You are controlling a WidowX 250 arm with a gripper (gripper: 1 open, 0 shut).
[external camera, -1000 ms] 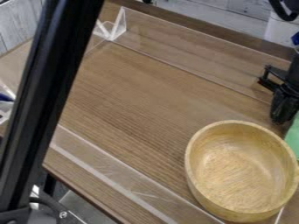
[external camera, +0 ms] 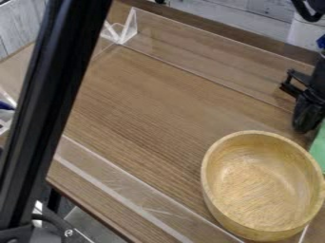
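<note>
A wooden bowl with an empty pale interior sits at the lower right of the tabletop. Just above and right of it, my black gripper is at the right edge, partly cut off by the frame. A light green object shows below the gripper, behind the bowl's right side and mostly out of frame. Whether the fingers are apart or together is hard to make out.
The wooden table is clear in its middle and left. A clear plastic piece stands at the back left. A black frame post crosses the left foreground. A white wall runs along the back.
</note>
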